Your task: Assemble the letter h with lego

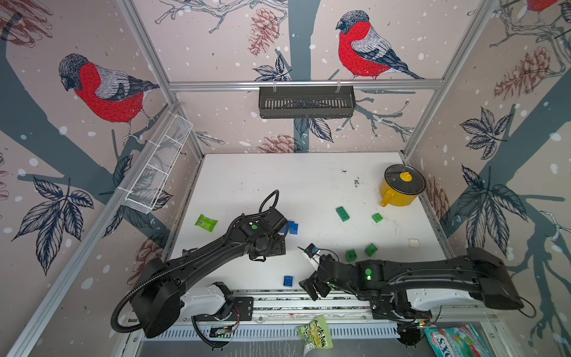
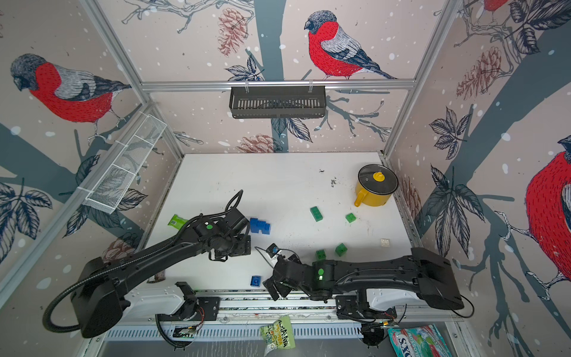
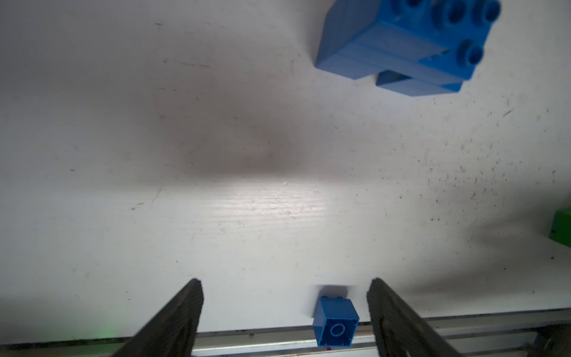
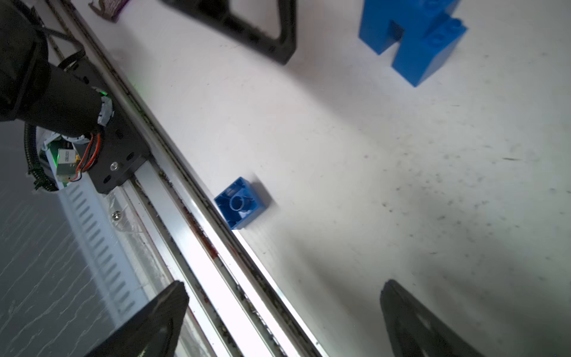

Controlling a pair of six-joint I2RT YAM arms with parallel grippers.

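Observation:
A joined blue brick piece (image 3: 392, 35) sits mid-table, partly behind my left gripper (image 1: 267, 253) in the top left view. A loose small blue brick (image 4: 238, 202) lies at the front edge, hollow side showing. My left gripper hangs between the two, fingers apart, holding nothing. My right gripper is low at the front, just right of the loose brick, open and empty. Several green bricks (image 1: 342, 213) lie on the right half of the table.
A yellow pot (image 1: 399, 189) stands at the back right, a green packet (image 1: 205, 223) at the left, a pale small square (image 1: 413, 242) at the right. The back of the table is clear left of the pot.

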